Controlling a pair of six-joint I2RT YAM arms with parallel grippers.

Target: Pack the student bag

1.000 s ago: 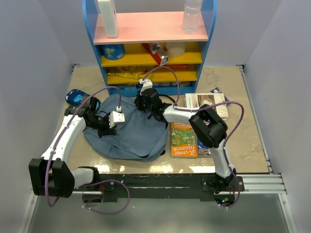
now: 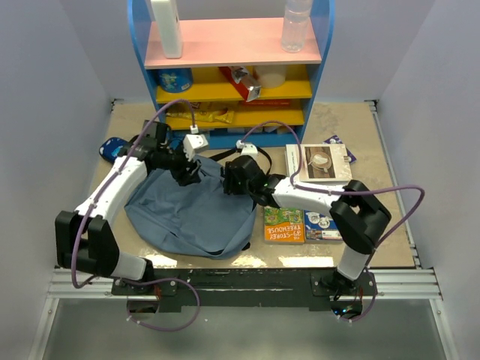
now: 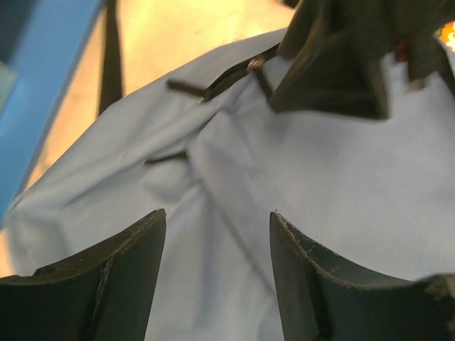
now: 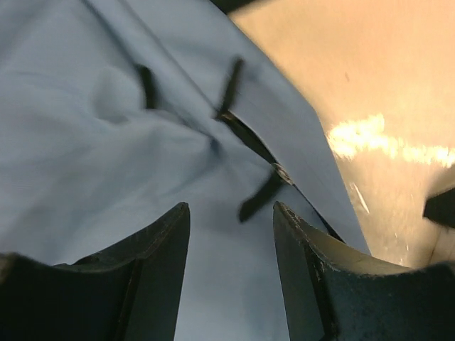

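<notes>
A grey-blue cloth bag lies flat on the table in the top view, with black zipper pulls and a strap near its upper edge. Over the bag's upper part hangs my left gripper, open, with the bag's fabric and black straps visible beyond its fingers. My right gripper also stands open; beyond its fingertips the bag's zipper opening shows, and nothing is between them. An orange-green book, a blue book and a large pale book lie to the right of the bag.
Behind the bag stands a shelf holding a clear bottle, a white carton, a blue can and snack packets. A dark blue pouch lies at the left. Bare table shows at the right edge.
Over the last second both arms moved over the bag; the left gripper shifted up and right, and the right gripper moved right and toward the front. The bag's upper edge has shifted, the bag sliding slightly toward the front and left.
</notes>
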